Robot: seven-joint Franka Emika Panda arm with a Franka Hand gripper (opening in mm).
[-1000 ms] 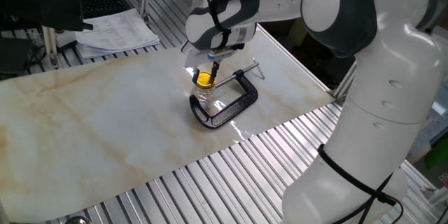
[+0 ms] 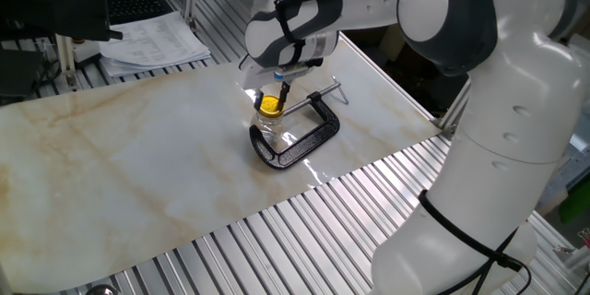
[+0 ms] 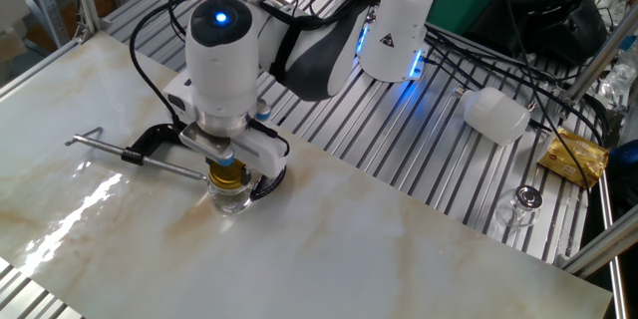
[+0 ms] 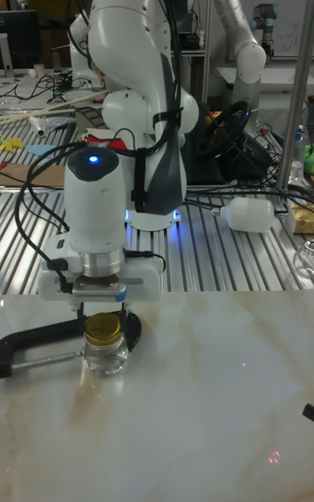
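Observation:
A clear glass jar with a gold-yellow lid stands upright on the marbled tabletop. A black C-clamp lies around it, the clamp's metal screw reaching toward the jar. My gripper points down from above with its dark fingers on either side of the lid. Whether the fingers press on the lid or stand slightly apart from it does not show clearly. In exterior view 3 the lid is just below the gripper's body, and the jar rests beside the clamp's screw.
Beyond the tabletop's edge, on the slatted metal surface, are a white bulb-shaped object, a small glass jar and a gold packet. Papers lie behind the tabletop. Much of the marbled surface is clear.

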